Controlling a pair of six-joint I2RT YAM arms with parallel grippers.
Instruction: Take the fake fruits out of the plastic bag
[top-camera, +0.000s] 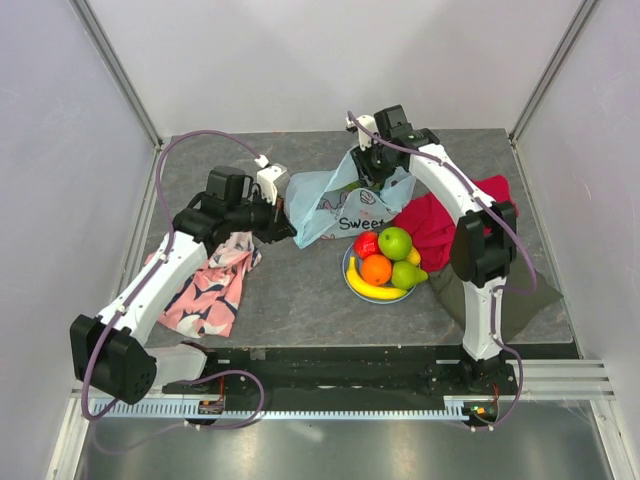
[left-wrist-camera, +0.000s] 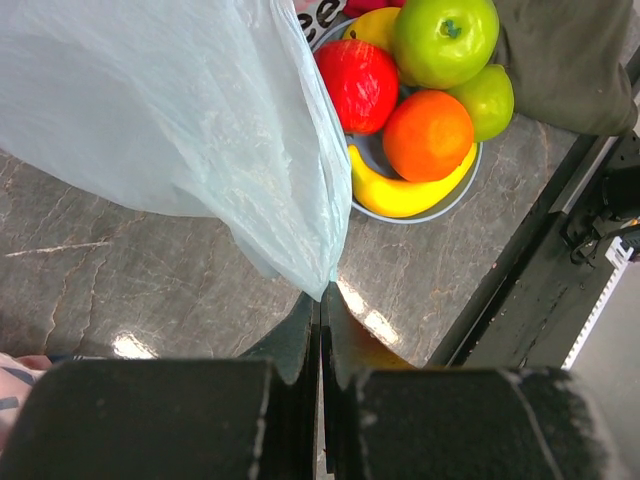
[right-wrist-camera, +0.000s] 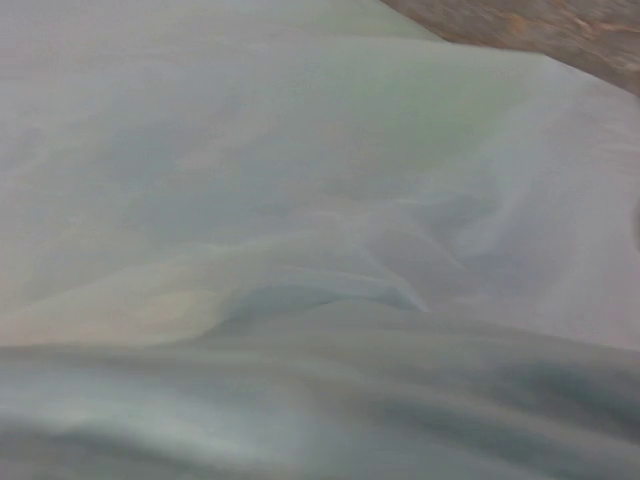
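A pale blue plastic bag (top-camera: 330, 205) with "Sweet" printed on it lies at the back centre. My left gripper is shut on the tip of its near corner, pulling it out. My right gripper (top-camera: 370, 170) is down in the bag's mouth at its right part, where a bit of green shows. The right wrist view is filled with translucent plastic (right-wrist-camera: 320, 200), so its fingers are hidden. A bowl (left-wrist-camera: 447, 204) in front of the bag holds several fruits: a red apple (left-wrist-camera: 355, 85), a green apple (left-wrist-camera: 440, 40), an orange (left-wrist-camera: 428, 135), a banana (left-wrist-camera: 400, 195) and a pear.
A pink patterned cloth (top-camera: 205, 295) lies at the front left. A red cloth (top-camera: 440, 230) and an olive cloth (top-camera: 525, 310) lie on the right. The grey table is bare in the front middle.
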